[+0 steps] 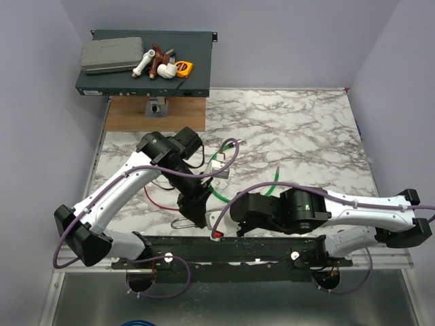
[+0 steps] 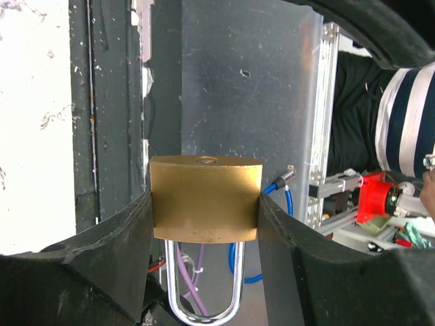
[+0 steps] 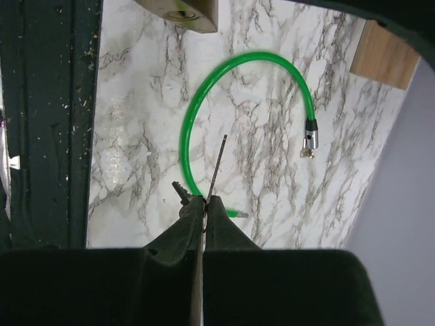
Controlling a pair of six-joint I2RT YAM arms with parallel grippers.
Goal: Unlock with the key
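Observation:
In the left wrist view my left gripper is shut on a brass padlock [image 2: 205,183], its steel shackle hanging below and keyhole on top. My right gripper is shut; a thin metal pick-like strip [image 3: 219,159] sticks up from its tips, and a dark key-like piece [image 3: 182,192] pokes out at their left. The bottom of a metal body, likely the padlock, with a keyhole shows at the top of the right wrist view. In the top view both grippers meet near the table's front edge, the padlock's steel shackle showing at their left.
A green hose [image 3: 258,56] with metal fittings lies on the marble table beneath. A red wire [image 1: 156,204] lies at left. A rear shelf [image 1: 197,44] holds a case and several tools above a wooden board [image 1: 122,115]. The table's right rear is clear.

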